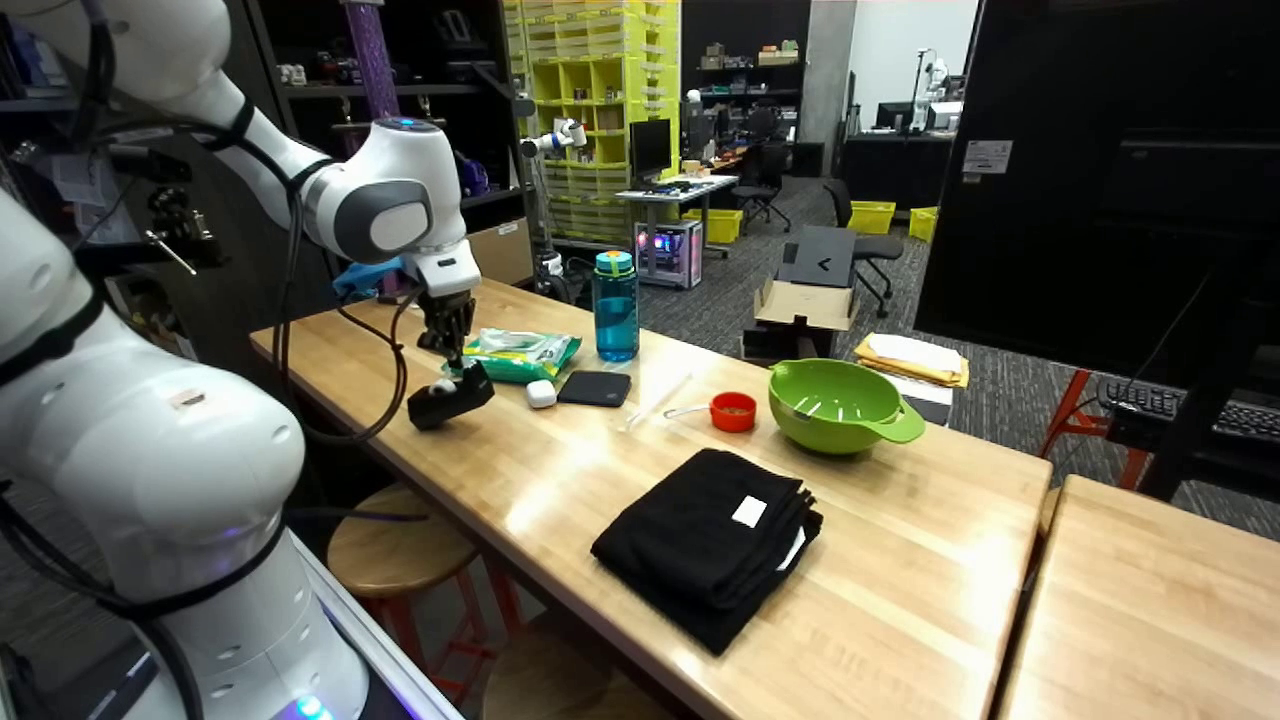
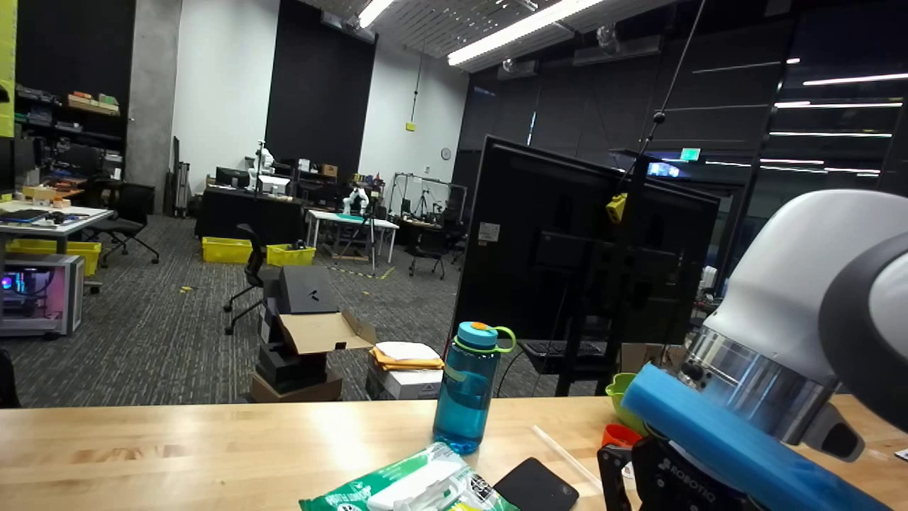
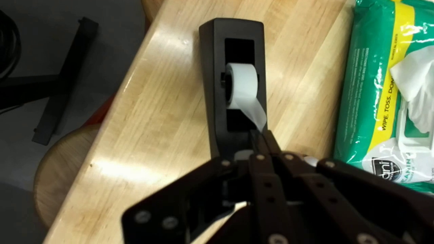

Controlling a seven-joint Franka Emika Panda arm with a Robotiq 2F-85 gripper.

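A black tape dispenser [image 3: 211,81] hangs tilted from its tape above the table, near the table's front edge, its white tape roll [image 3: 246,81] facing up in the wrist view. From the roll a taut, twisted strip of tape [image 3: 253,113] runs to my fingertips. My gripper is shut over the dispenser's near end, with the strip's end at the tips of its fingers; the very end is hidden. In exterior view 1 the gripper [image 1: 453,360] points down right above the dispenser [image 1: 450,398]. Exterior view 2 does not show the dispenser.
Close beside the dispenser are a green wipes pack [image 1: 522,355], a white case [image 1: 541,394] and a black wallet-like item [image 1: 595,388]. A blue bottle [image 1: 615,306] stands behind. Farther right are a red cup [image 1: 733,412], green bowl [image 1: 828,408] and folded black cloth [image 1: 708,540].
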